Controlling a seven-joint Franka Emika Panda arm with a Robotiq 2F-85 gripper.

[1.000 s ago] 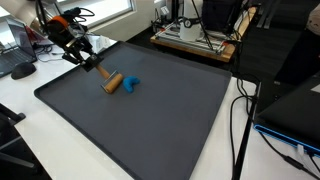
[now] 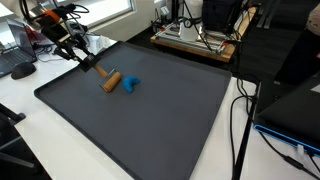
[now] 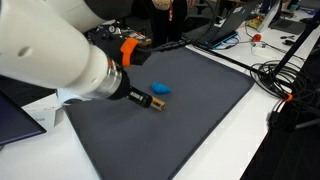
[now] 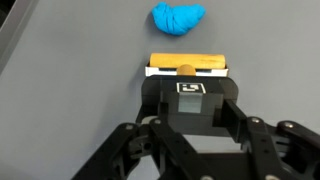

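Observation:
A wooden tool (image 2: pixel 111 82) with a round cylindrical head and a handle, like a mallet or roller, is low over the dark tabletop, and I cannot tell whether it touches. My gripper (image 2: pixel 90 65) is shut on its handle. In the wrist view the tan head (image 4: pixel 187 60) lies crosswise just beyond the gripper, with a pale strip along it. The black tagged block on its end hides most of the handle. Exterior view 2 shows the tool (image 3: pixel 153 102) sticking out from the gripper (image 3: pixel 136 95). A crumpled-looking blue object (image 2: pixel 129 85) lies close beside the head, apart from it.
The dark grey tabletop (image 2: pixel 165 110) is bare to the right and in front. Loose black cables (image 3: pixel 275 78) lie past its edge. A laptop (image 2: pixel 17 63) stands behind the arm's side.
The arm behind the gripper has shifted and tilted slightly. The tool's head stays almost in the same place, and the blue object has not moved.

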